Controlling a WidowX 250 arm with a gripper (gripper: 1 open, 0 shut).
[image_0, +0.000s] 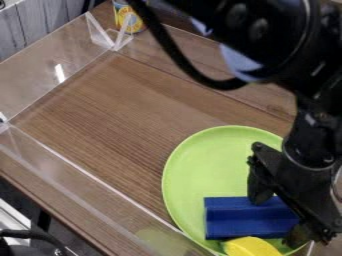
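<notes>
A round green plate (201, 170) holds a blue block (238, 220) with a grooved shape and a yellow round object (251, 247) at its lower edge. The black gripper (281, 205) is low over the plate's right side, its fingers around the right part of the blue block. Whether it grips the block is hard to tell, as the near finger hides part of it.
A can (130, 14) stands at the back left corner. Clear acrylic walls border the wooden table (107, 120), whose middle and left are free. A black cable arcs over the scene.
</notes>
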